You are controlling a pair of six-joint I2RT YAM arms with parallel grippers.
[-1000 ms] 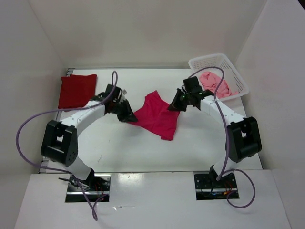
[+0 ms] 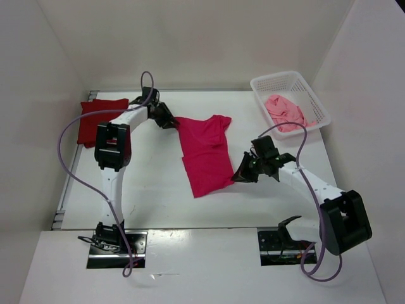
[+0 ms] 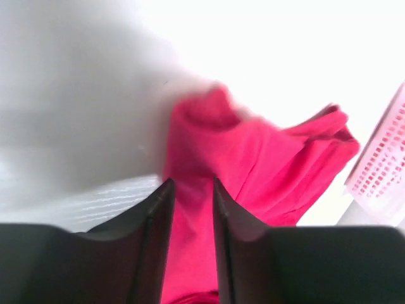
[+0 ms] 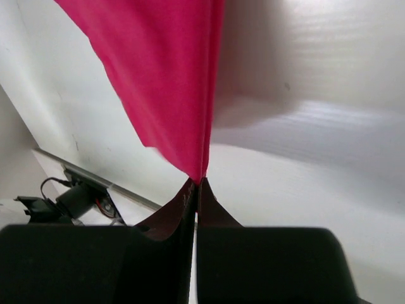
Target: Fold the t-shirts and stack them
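Observation:
A red t-shirt (image 2: 206, 168) lies stretched in the middle of the white table. My left gripper (image 2: 171, 123) is at its upper-left corner; in the left wrist view the fabric (image 3: 234, 164) shows at and beyond the fingertips, and whether they pinch it cannot be made out. My right gripper (image 2: 235, 177) is shut on the lower-right corner, which rises into its fingertips (image 4: 197, 183). A folded darker red t-shirt (image 2: 88, 130) lies at the table's far left, partly hidden behind the left arm.
A white basket (image 2: 259, 87) holding pink cloth (image 2: 285, 109) stands at the back right. The table is clear in front of the shirt and at the back middle.
My left gripper has moved toward the back and my right gripper toward the front. The red shirt has turned and straightened between them, its lower part now nearer the front.

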